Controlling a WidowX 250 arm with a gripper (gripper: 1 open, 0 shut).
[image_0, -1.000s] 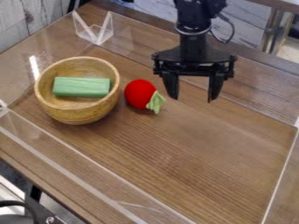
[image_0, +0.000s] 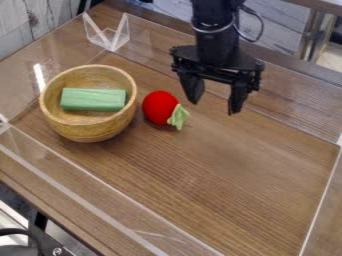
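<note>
My gripper (image_0: 214, 100) hangs above the table at the upper middle, its two dark fingers apart with nothing seen between them. Just below and left of it a red round object (image_0: 162, 106) with a pale green part lies on the wooden table (image_0: 221, 190). To the left, a wooden bowl (image_0: 83, 129) holds a green block (image_0: 92, 99).
A clear plastic piece (image_0: 110, 32) stands at the back left. The table's right and front are bare. Dark cable-like parts (image_0: 34, 240) show at the lower left edge.
My gripper has turned a little about the vertical and its arm stands slightly differently. The bowl, green block and red object look unmoved.
</note>
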